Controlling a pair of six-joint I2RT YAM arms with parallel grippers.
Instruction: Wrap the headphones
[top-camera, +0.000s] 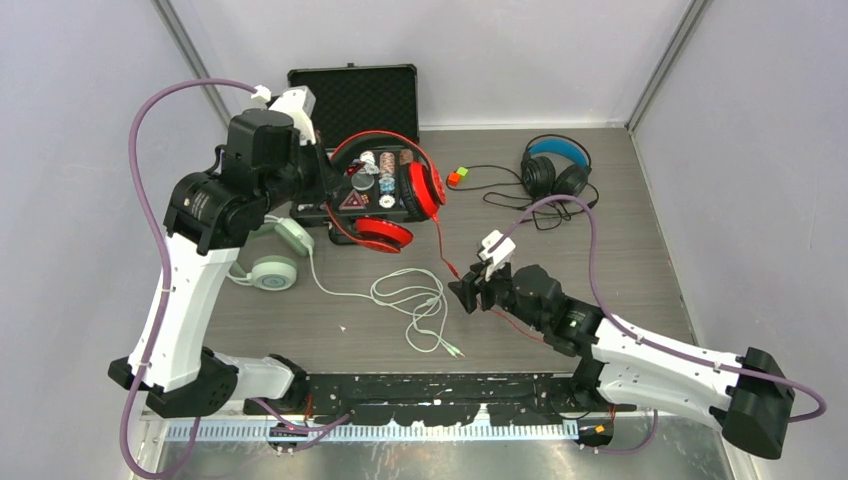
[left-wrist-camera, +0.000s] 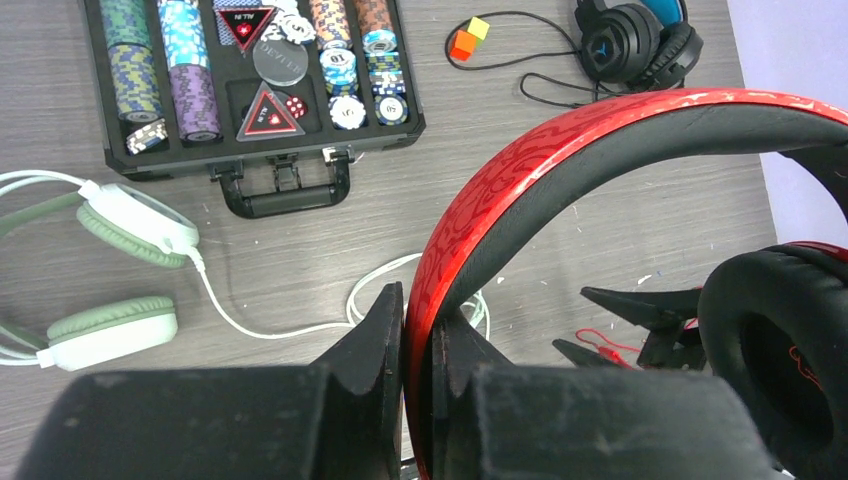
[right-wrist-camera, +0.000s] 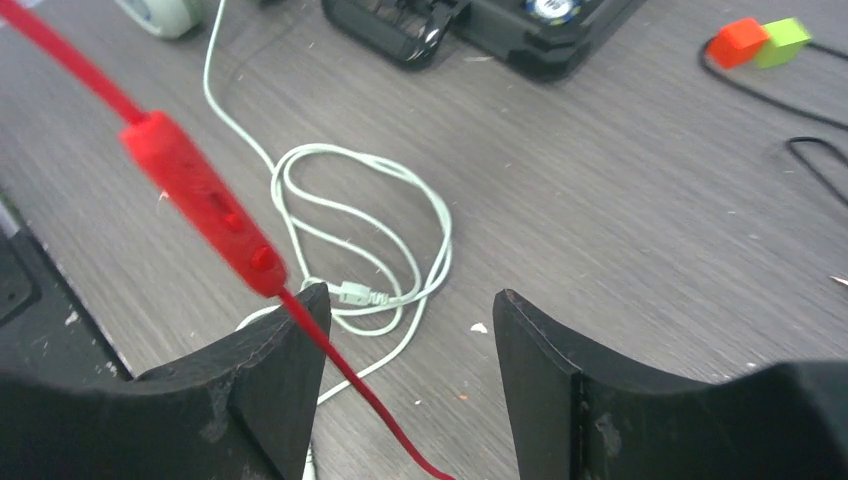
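Observation:
Red and black headphones (top-camera: 428, 188) hang in the air at the left of centre, above the poker case. My left gripper is shut on their headband (left-wrist-camera: 470, 215). From one earcup (left-wrist-camera: 775, 350) a red cable runs down toward my right gripper. That gripper stands part open, its fingers (right-wrist-camera: 530, 360) apart. In the right wrist view the red inline control (right-wrist-camera: 205, 205) slants at the left, and the thin cable passes in front of the gap between the fingers. Whether any finger touches the cable cannot be told.
White-green headphones (top-camera: 273, 273) with a loosely coiled white cable (right-wrist-camera: 430, 215) lie on the left of the table. The open poker case (left-wrist-camera: 260, 150) is behind. Black-blue headphones (top-camera: 555, 170) and two small cubes (left-wrist-camera: 468, 37) lie at the back right. The right middle of the table is bare.

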